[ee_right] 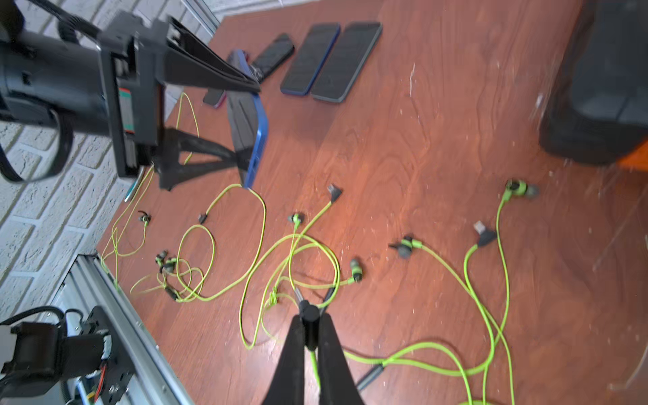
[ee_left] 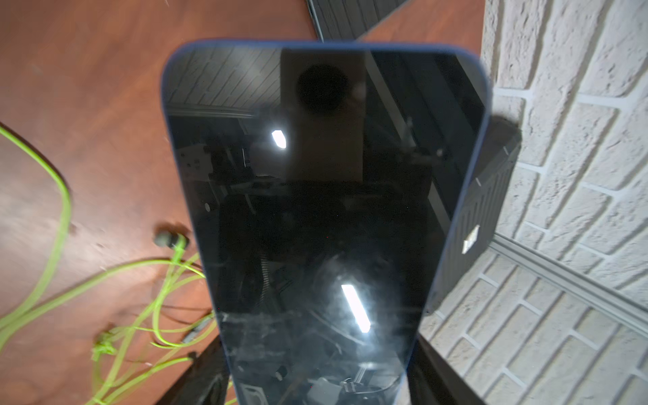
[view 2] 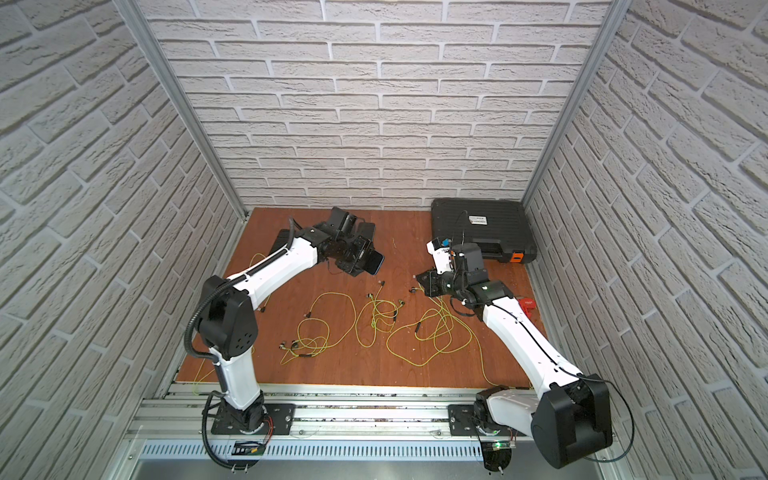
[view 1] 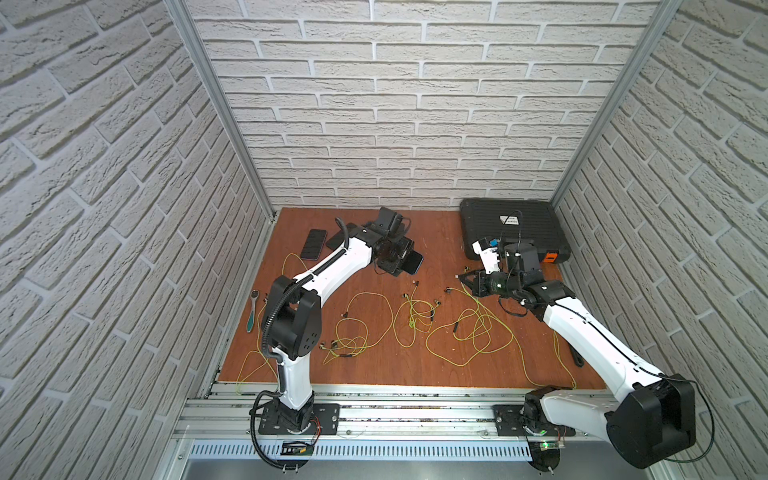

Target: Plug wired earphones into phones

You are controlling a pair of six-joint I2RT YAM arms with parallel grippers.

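Note:
In the left wrist view, my left gripper is shut on an upright-held blue-edged phone (ee_left: pixel 317 222), screen toward the camera, lifted above the table. In the right wrist view, my right gripper has a dark earphone plug (ee_right: pixel 311 317) with a metal tip between its close-set fingertips. It is right of the left gripper and held phone. Yellow earphones (ee_right: pixel 472 283) lie tangled across the table, with a loose plug (ee_right: pixel 486 235) among them. Several phones (ee_right: pixel 344 64) lie at the back left.
A black tool case (view 1: pixel 512 220) occupies the back right. A screwdriver-like tool (view 1: pixel 251 312) lies at the left edge. The back middle of the table (view 1: pixel 432 232) is bare. Brick-patterned walls bound three sides.

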